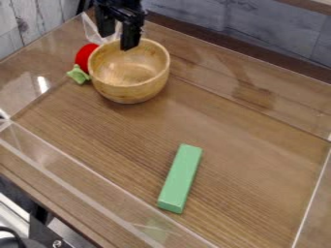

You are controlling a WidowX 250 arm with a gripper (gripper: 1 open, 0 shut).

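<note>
My gripper (120, 29) is at the top left, dark and open, above the back rim of a tan bowl (130, 82). A red object (84, 56) with a green stem or top (76, 76) lies just left of the bowl, partly hidden by it.
A long green block (180, 176) lies on the wooden table (258, 116) at the lower right. The middle and right of the table are clear except for the green block. A pale, unclear object stands behind the red one, near the back left.
</note>
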